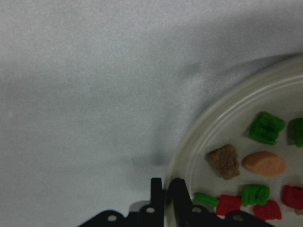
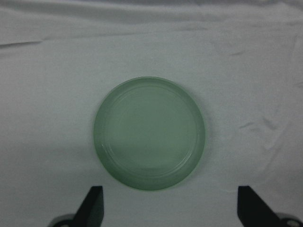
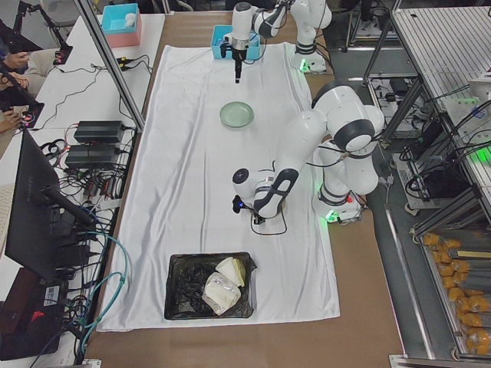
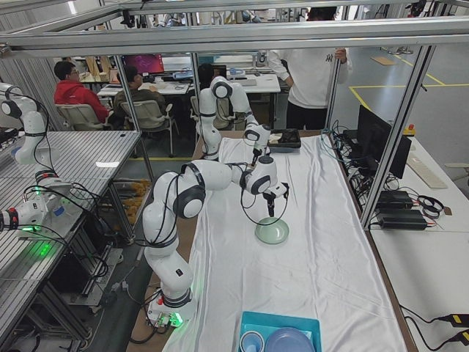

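In the left wrist view a pale plate (image 1: 208, 142) holds several green, red, brown and orange pieces. My left gripper is shut on its rim; in the camera left view that plate is hidden under the arm. A green plate (image 2: 149, 132) lies empty on the white cloth, centred beneath my right gripper, which is open with nothing between its fingers.
A blue bin (image 4: 249, 319) with a plate and cup stands at one end of the cloth, a black container (image 3: 176, 284) with wrapped items at the other. The rest of the cloth (image 3: 161, 192) is clear.
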